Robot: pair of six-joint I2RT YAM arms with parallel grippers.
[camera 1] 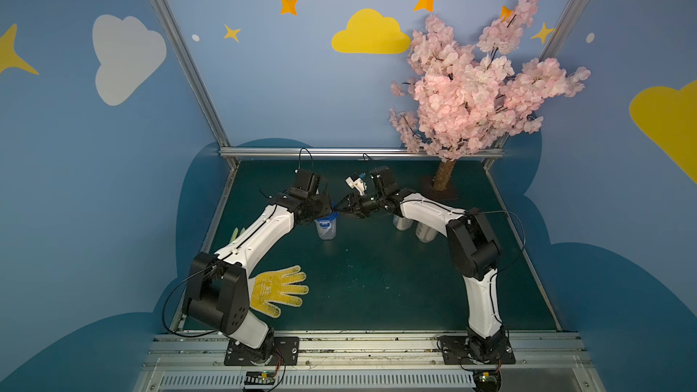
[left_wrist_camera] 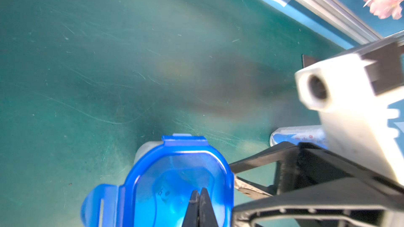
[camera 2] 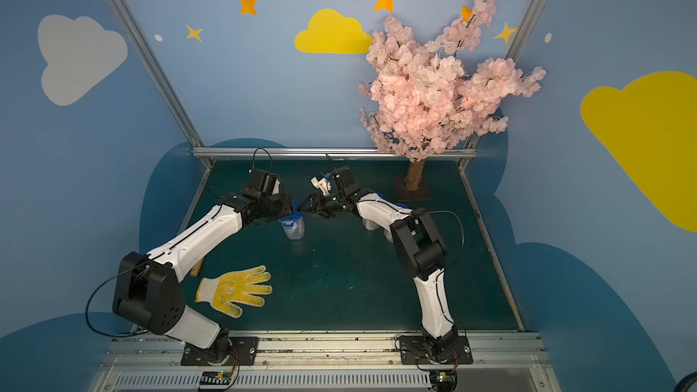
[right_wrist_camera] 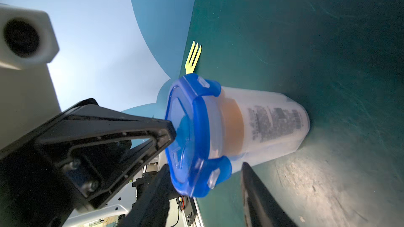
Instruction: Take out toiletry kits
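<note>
A clear container (camera 1: pixel 326 229) with a blue lid (left_wrist_camera: pixel 176 193) stands upright on the table between my arms. My left gripper is shut over the lid, its tips close together with nothing visible between them. In the right wrist view, one black finger of the left gripper reaches the lid's top face (right_wrist_camera: pixel 181 143). My right gripper is part open at the container's right side, its fingertips beside the lid's edge; firm contact cannot be made out. A beige band and a printed label (right_wrist_camera: pixel 277 122) show through the container's wall.
Two more clear containers (camera 1: pixel 426 232) stand to the right, partly behind the right arm. A yellow dotted glove (camera 1: pixel 279 290) lies front left, and a yellow fork (right_wrist_camera: pixel 192 58) lies at the left side. A blossom tree (camera 1: pixel 444 172) stands back right. The front middle is clear.
</note>
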